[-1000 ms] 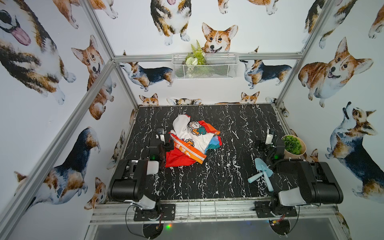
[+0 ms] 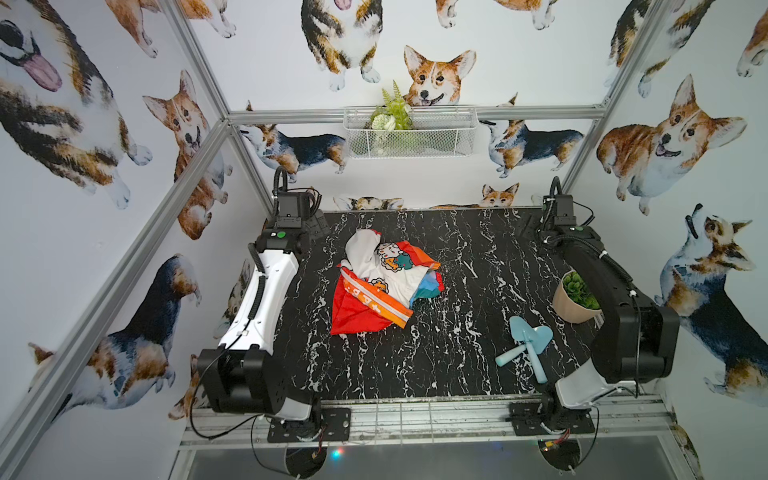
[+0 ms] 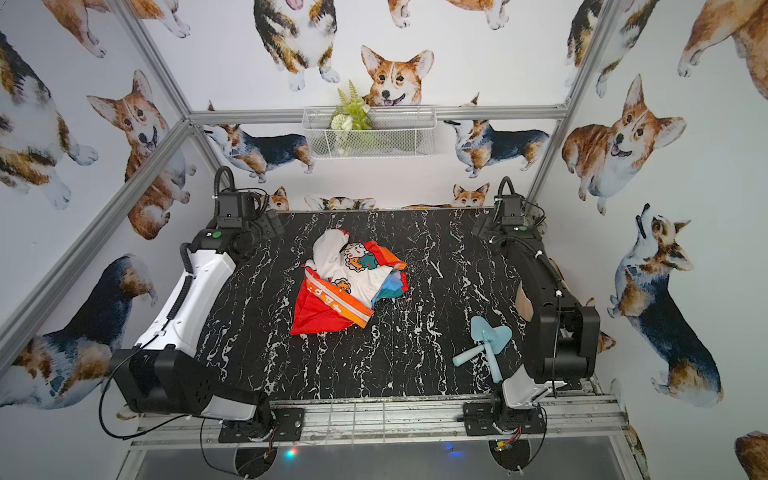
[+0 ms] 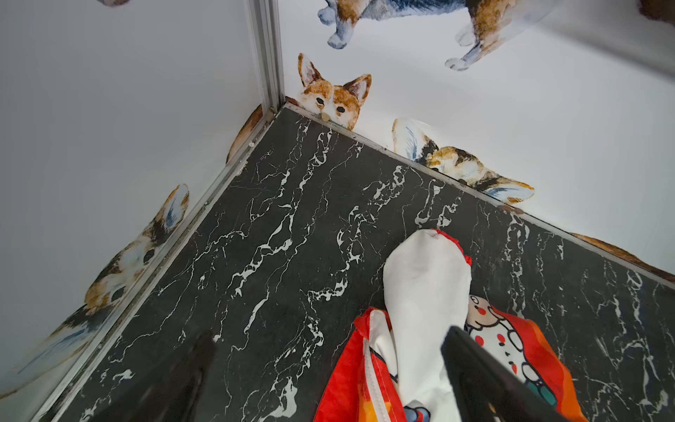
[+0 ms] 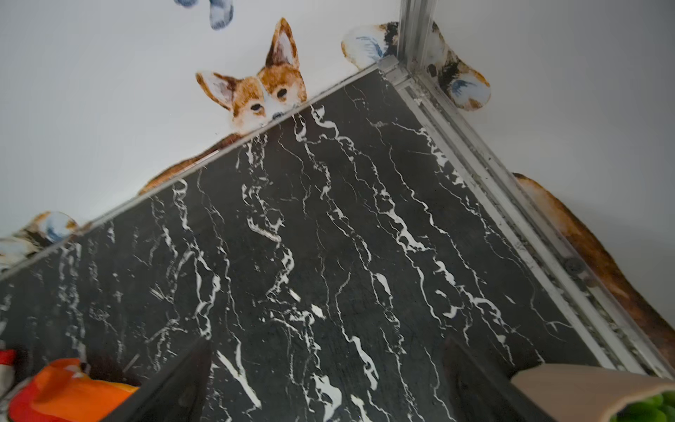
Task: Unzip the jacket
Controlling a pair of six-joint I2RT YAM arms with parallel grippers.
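A crumpled jacket in red, white, orange and light blue [image 2: 400, 276] lies left of the middle of the table. A cartoon print shows on its white part, and a lettered orange band crosses its front. In the left wrist view a white piece of the jacket [image 4: 426, 302] points toward the back wall. No zipper can be made out. My left gripper is open above the table at the jacket's left, nothing between its fingers. Far to the right, my right gripper also stands open and empty, with only an orange corner of the jacket [image 5: 77, 387] in its view.
Two pale blue toy tools [image 2: 528, 340] lie crossed at the front right. A beige pot with a green plant [image 2: 572, 300] stands behind the right arm. A white wire basket [image 2: 412, 142] hangs on the back rail. Bare table separates jacket and tools.
Both arms have risen and reached toward the back of the table, the left one moving away from beside the jacket. Jacket and tools lie as before.
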